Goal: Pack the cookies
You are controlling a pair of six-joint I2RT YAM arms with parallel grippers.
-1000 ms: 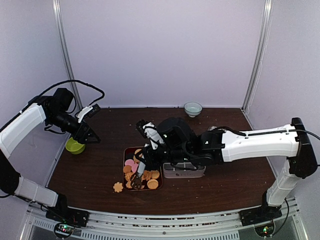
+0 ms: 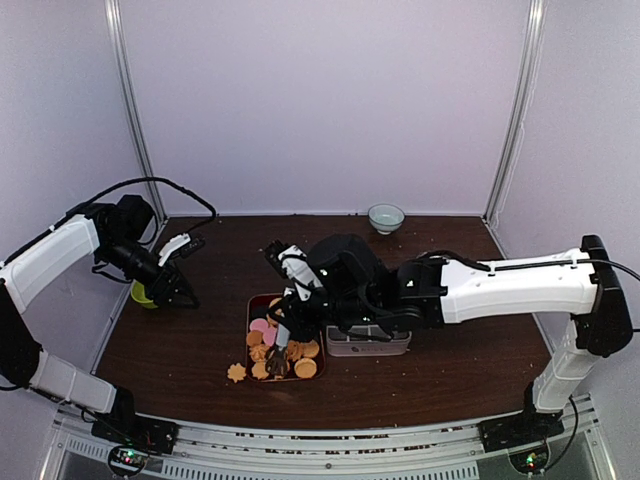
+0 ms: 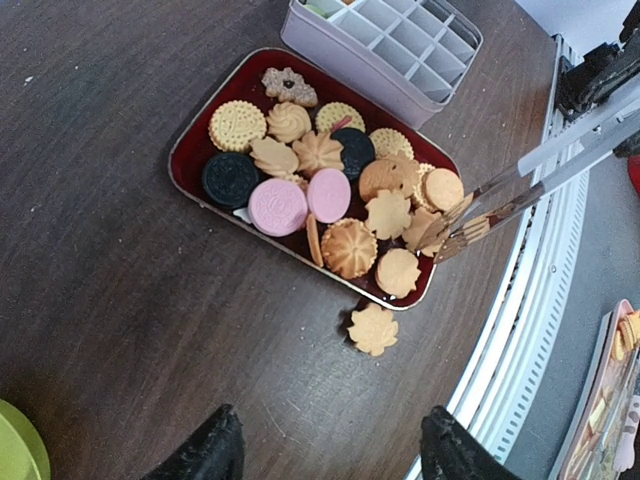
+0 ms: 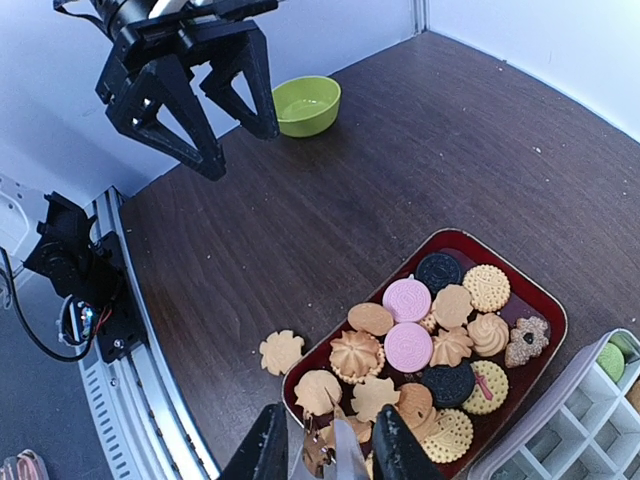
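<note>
A red tray (image 3: pixel 180 180) full of assorted cookies lies at the table's middle; one flower cookie (image 3: pixel 372 328) lies outside beside it. A grey compartment box (image 3: pixel 365 75) stands next to the tray. My right gripper holds tongs (image 3: pixel 540 160), whose tips are down among the cookies at the tray's end; whether they pinch a cookie I cannot tell. My left gripper hangs open above the table on the left, nothing between its fingers.
A green bowl (image 4: pixel 305 108) sits at the left edge and a pale bowl (image 2: pixel 386 218) at the back right. The table's back left is clear.
Over the last second my left gripper has moved forward and down, toward the front right. The right arm and tongs have shifted only slightly.
</note>
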